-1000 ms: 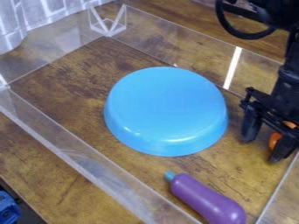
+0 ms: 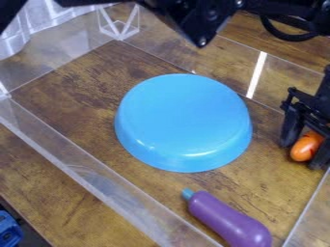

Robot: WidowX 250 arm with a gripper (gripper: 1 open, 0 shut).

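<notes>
My black gripper (image 2: 304, 130) is at the right edge, low over the wooden floor, around a small orange object (image 2: 304, 148). Whether its fingers are closed on the object is unclear. A large light blue disc (image 2: 182, 121) lies left of it, and a purple object (image 2: 227, 217) with a blue tip lies below.
Clear walls (image 2: 119, 24) border the wooden workspace. A blue item (image 2: 8, 230) sits outside at the lower left. The floor (image 2: 71, 87) left of the disc is free.
The gripper has shifted right toward the edge, and more of the orange object now shows between its fingers. The disc and purple object have not moved.
</notes>
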